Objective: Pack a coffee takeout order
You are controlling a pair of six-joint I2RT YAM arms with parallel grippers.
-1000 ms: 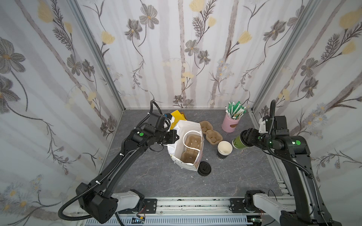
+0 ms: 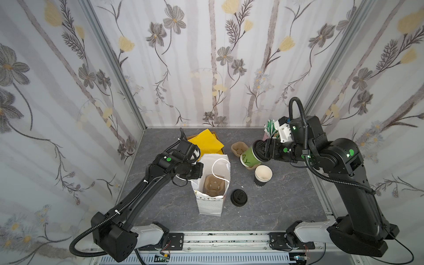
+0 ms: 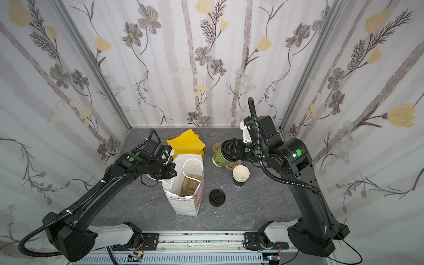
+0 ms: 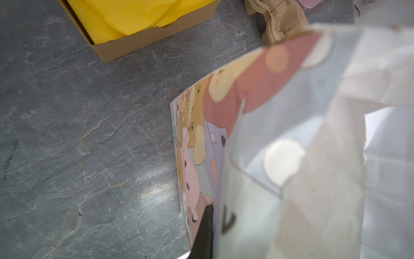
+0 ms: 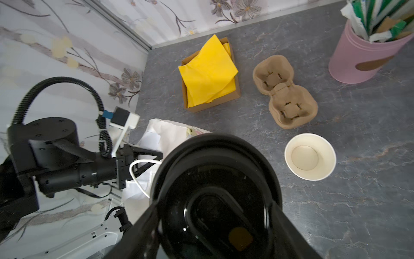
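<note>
My left gripper [image 2: 197, 171] is shut on the left rim of the white paper bag [image 2: 209, 206]. In the left wrist view, the bag's printed wall hides most of the fingers. A brown cup carrier [image 2: 213, 185] lies inside the standing open bag. To its right, my right gripper [image 2: 268, 150] is shut on a green cup [image 2: 250, 159] with a black lid [image 5: 215, 190], held tilted above the table. An uncovered white-and-black cup [image 2: 263, 174] stands upright to the right of the bag. A loose black lid [image 2: 239, 197] lies close to the bag's front right.
Another brown carrier [image 5: 282, 92] rests on the table behind the uncovered cup. A pink holder [image 5: 353, 56] with several wrapped sticks stands at the back right. Yellow napkins [image 5: 211, 73] fill a box behind the bag. The front right table is clear.
My right gripper has carried the green cup up and leftward, over the carrier on the table. The bag has shifted left and toward the front along with my left gripper.
</note>
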